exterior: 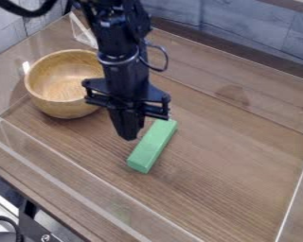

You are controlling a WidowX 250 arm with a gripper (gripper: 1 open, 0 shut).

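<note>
My black gripper [124, 123] is shut, its tips just left of a green rectangular block [153, 145] lying flat on the wooden table. Nothing shows between its fingers. The arm reaches down from the top of the view.
A tan bowl [46, 90] sits at the left, partly behind the arm. The table [242, 161] is clear on the right. A grey panel wall [242, 33] runs along the back.
</note>
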